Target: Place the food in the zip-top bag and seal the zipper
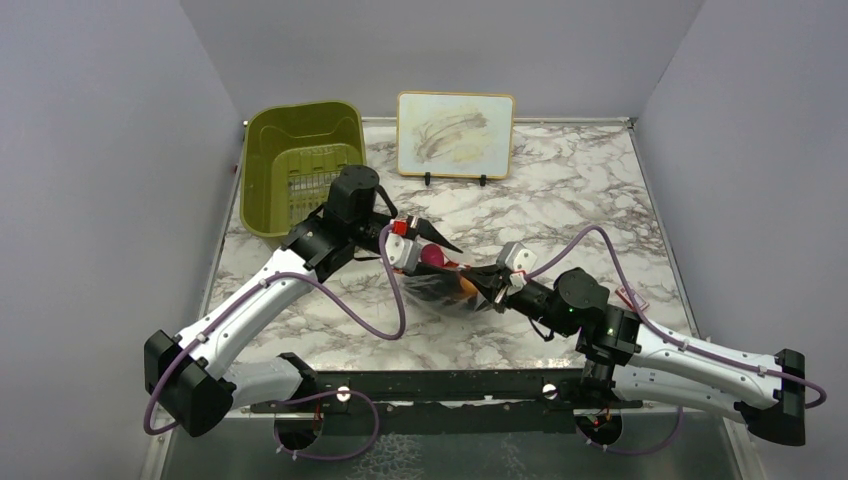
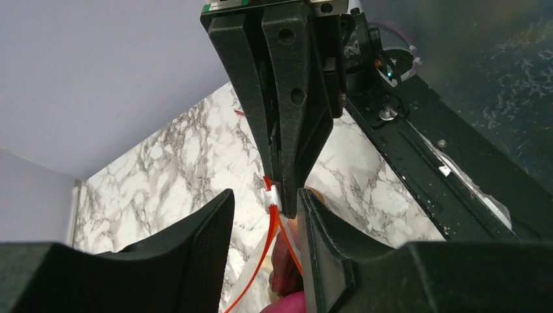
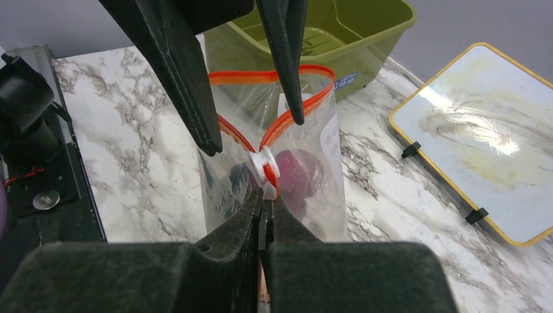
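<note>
Inside the clear zip top bag (image 3: 329, 189) lies food: a purple-pink round piece (image 3: 293, 173), an orange piece (image 1: 468, 287) and a dark reddish piece (image 2: 285, 264). The bag's orange zip rim (image 3: 242, 77) gapes into a loop. A white slider (image 3: 264, 164) sits at its near end, right by my right gripper, which is shut on the bag's corner beside it. My left gripper stands part open above the slider, its two fingers apart over the bag mouth, nothing gripped between them. Both arms hide much of the bag in the top view.
A green basket (image 1: 300, 112) occupies the back left. At the back middle a small whiteboard (image 1: 455, 135) stands on black feet. The marble table (image 1: 570, 190) is clear at the back right and along the left front.
</note>
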